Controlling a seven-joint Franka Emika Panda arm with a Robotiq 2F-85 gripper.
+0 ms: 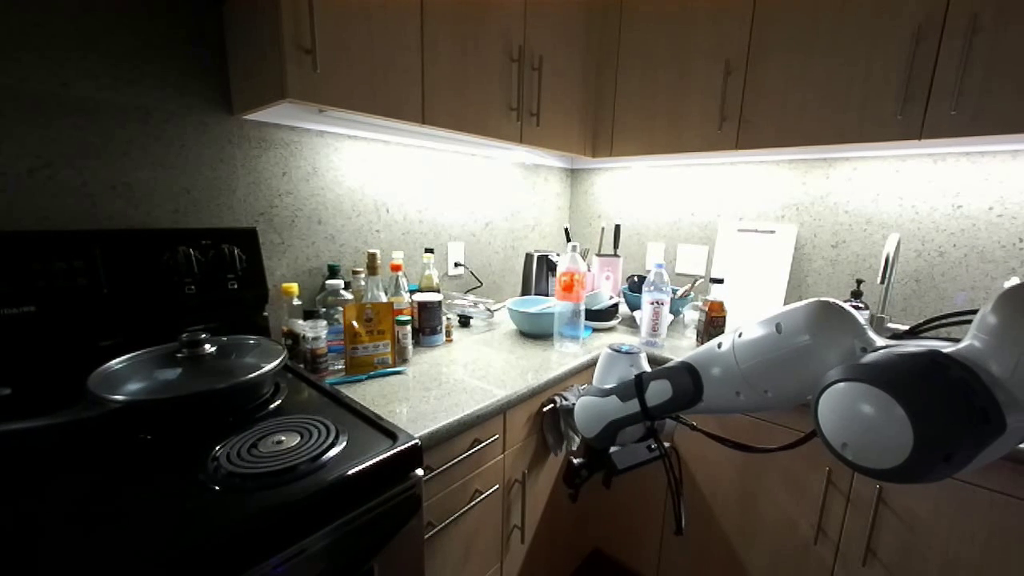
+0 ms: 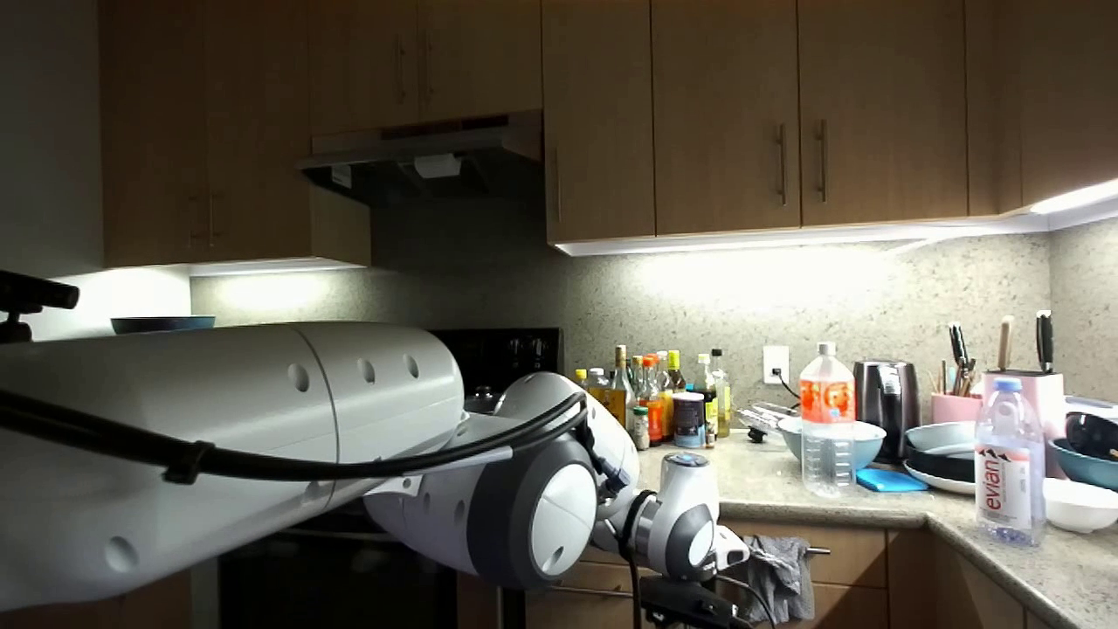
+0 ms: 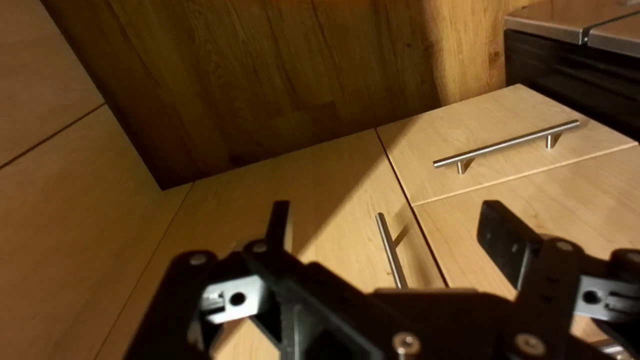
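Note:
My gripper stands open in the wrist view, its black fingers (image 3: 277,227) wide apart with nothing between them. Beyond them are pale wood cabinet fronts and a slim vertical door handle (image 3: 391,251). In exterior view 1 the gripper (image 1: 590,480) hangs below counter height at the inner corner, in front of the lower cabinets. A grey cloth (image 2: 781,578) drapes over a drawer handle. Part of this cloth (image 1: 559,432) shows just left of the wrist in exterior view 1; the rest is hidden behind the arm.
A horizontal drawer handle (image 3: 507,144) juts out at upper right in the wrist view. On the counter stand a tall orange-labelled bottle (image 1: 570,302), an Evian bottle (image 1: 655,307) and a blue bowl (image 1: 530,317). A lidded pan (image 1: 192,370) sits on the stove.

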